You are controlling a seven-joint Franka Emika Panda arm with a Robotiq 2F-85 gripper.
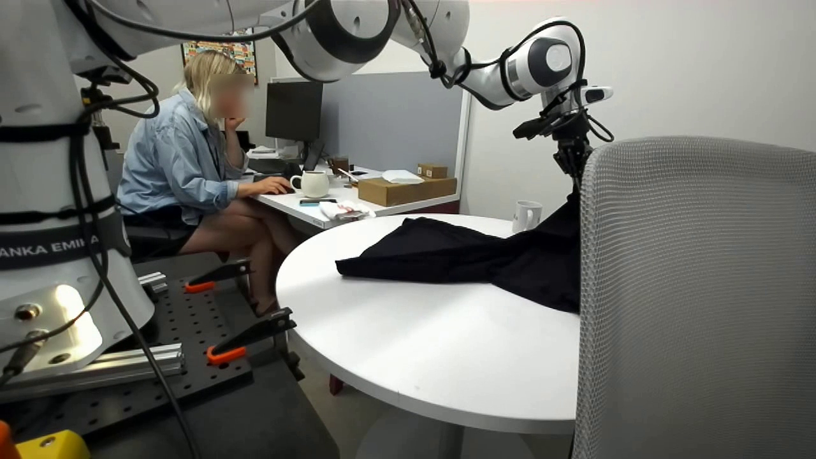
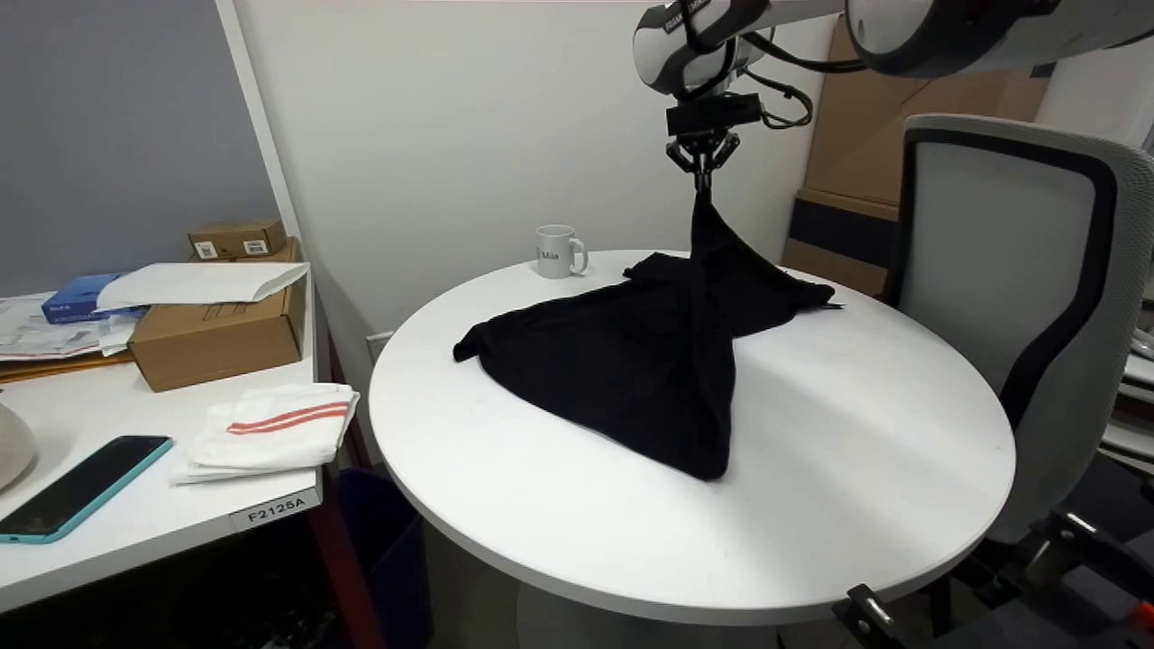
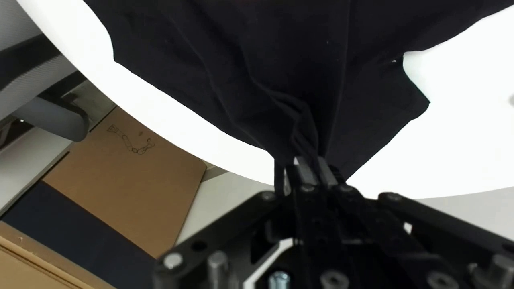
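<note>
A black cloth (image 2: 606,357), perhaps a garment, lies spread and partly folded over on the round white table (image 2: 519,508). One part of it rises in a steep peak to my gripper (image 2: 703,184), which is shut on it above the table's far side. In the wrist view the cloth (image 3: 289,62) runs in creases up between the fingertips. The chair back hides the cloth's right part and the fingertips in exterior view 1, where the cloth (image 1: 428,252) stretches leftward across the tabletop.
A white mug (image 2: 556,251) stands at the table's back edge, left of the raised cloth. A grey mesh chair (image 2: 1006,260) is close on the right. The table's front is bare. A desk with boxes (image 2: 222,330) and a folded towel (image 2: 281,427) adjoins on the left.
</note>
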